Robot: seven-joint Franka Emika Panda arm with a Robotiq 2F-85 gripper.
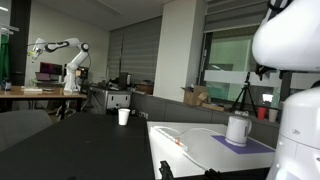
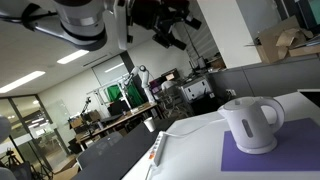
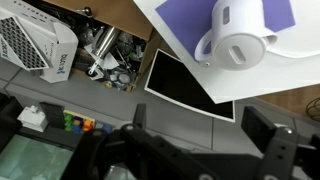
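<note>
A white kettle (image 2: 252,127) stands upright on a purple mat (image 2: 292,150) on the white table. From above, the wrist view shows the kettle (image 3: 238,38) near the top edge, its handle toward the left. My gripper is open, its two dark fingers wide apart with nothing between them. It hangs well above the table, apart from the kettle, as exterior view 2 shows at its top. Only a small dark part of the gripper (image 1: 262,71) appears in exterior view 1, beside the white arm.
A white power strip (image 2: 157,148) with a cable lies on the table, left of the kettle. Farther back stands a white cup (image 1: 123,116) on a dark surface. Below the table edge, the wrist view shows a dark panel (image 3: 185,85) and an open box of tools (image 3: 118,62).
</note>
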